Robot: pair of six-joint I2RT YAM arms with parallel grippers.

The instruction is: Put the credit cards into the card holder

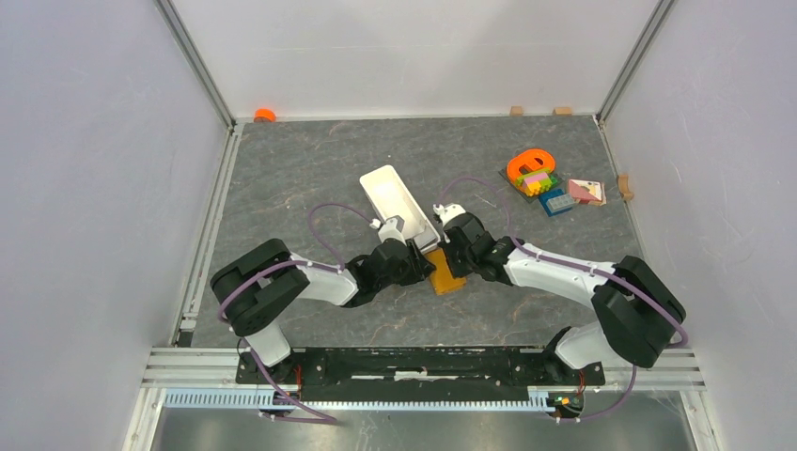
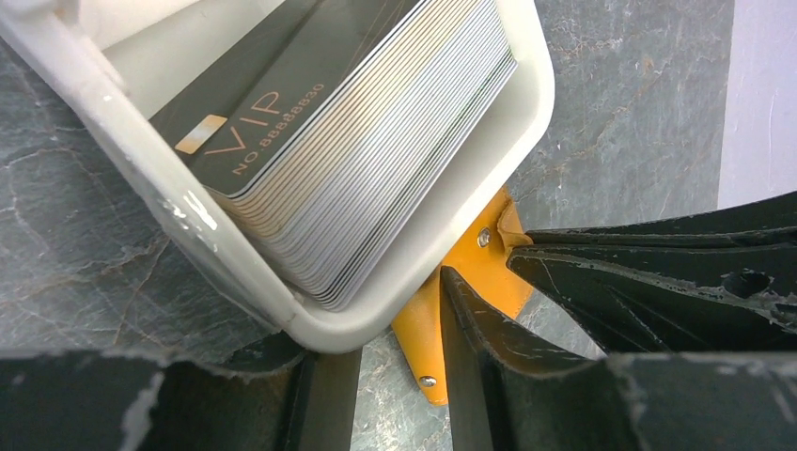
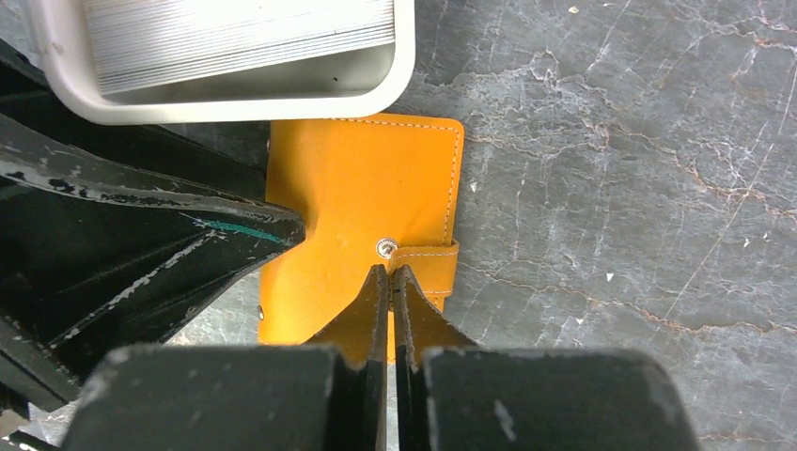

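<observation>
A white tray (image 1: 387, 188) holds a stack of black credit cards (image 2: 263, 103) marked VIP at its near end. The orange card holder (image 3: 348, 188) lies on the table beside that end, its strap and snap facing up. My left gripper is low at the tray's end, over the holder; whether anything sits between its fingers is unclear. My right gripper is shut at the holder's strap by the snap; no card shows in it.
Toys and colourful blocks (image 1: 534, 178) lie at the back right. An orange object (image 1: 265, 115) sits at the back left. The table around the tray is otherwise clear.
</observation>
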